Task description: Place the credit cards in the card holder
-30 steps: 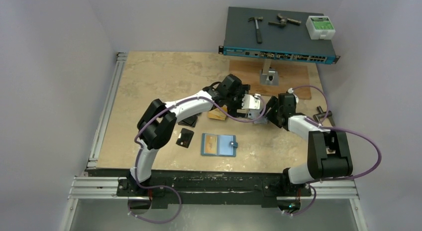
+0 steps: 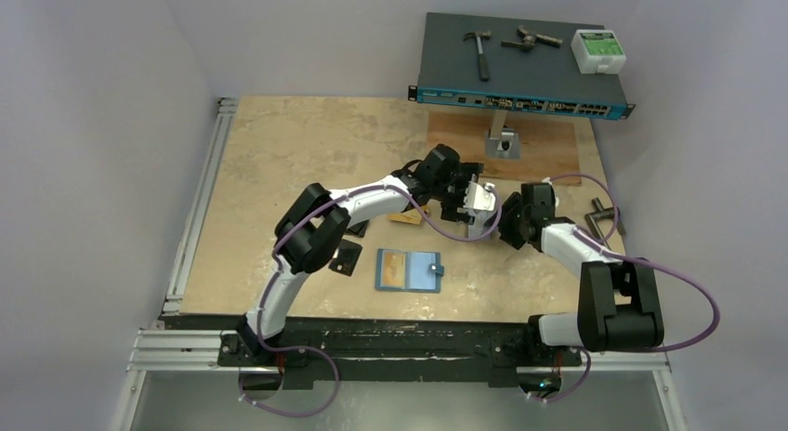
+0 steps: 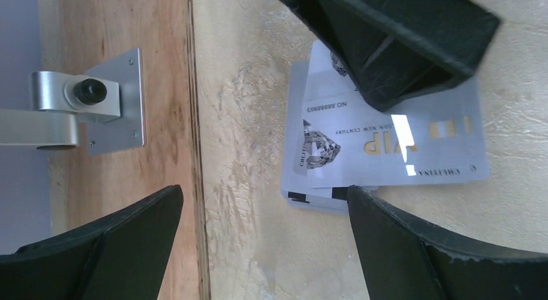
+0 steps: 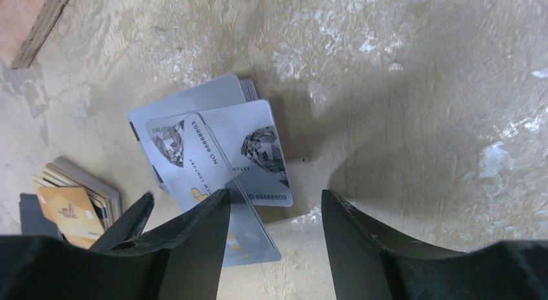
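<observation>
Silver cards lie stacked, fanned out, near the front edge of a wooden board; the top silver card rests askew over the silver stack. Above them my left gripper stands open, empty between its fingers. My right gripper is over the same cards from the other side. A slanted silver card runs behind one of its fingers and partly into the gap; whether it is pinched I cannot tell. The blue card holder lies unfolded in front, a gold card in its left half.
Gold cards lie left of the silver ones, and black cards farther left. Behind is the wooden board with a metal stand under a rack unit. A hammer lies at the right.
My left arm and gripper have shifted right, over the silver cards. The right gripper has come slightly toward the front. The holder has stayed where it was.
</observation>
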